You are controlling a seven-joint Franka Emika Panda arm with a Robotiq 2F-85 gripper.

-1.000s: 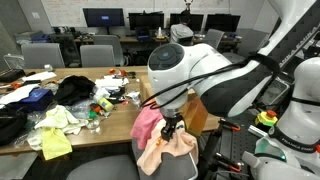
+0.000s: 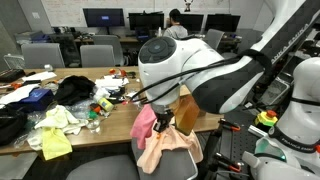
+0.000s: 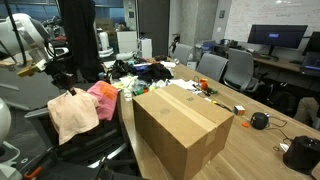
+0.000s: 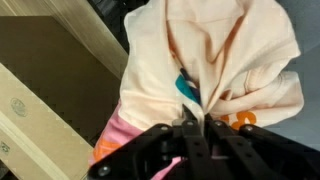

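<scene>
A peach cloth (image 2: 166,150) hangs in folds from my gripper (image 2: 163,118). In the wrist view, its bunched fabric (image 4: 190,65) runs down to the fingertips, and my fingers are shut on it. A small teal patch shows among the folds. The bright pink cloth (image 3: 104,97) lies beside and partly behind the peach one; in the wrist view only a pink and orange strip (image 4: 118,135) of it shows. In exterior view 2 the peach cloth (image 3: 74,116) spreads over a dark surface below. Folds hide part of the fingertips.
A big cardboard box (image 3: 180,128) stands close by on the wooden table. Several garments lie further along, among them a yellow cloth (image 2: 56,135) and a dark pile (image 2: 74,91). Bare wood shows at the table's middle (image 2: 118,125).
The arm has moved a little to the left and up in exterior view 1. The peach cloth has lifted slightly with the gripper; the other cloths look unchanged.
</scene>
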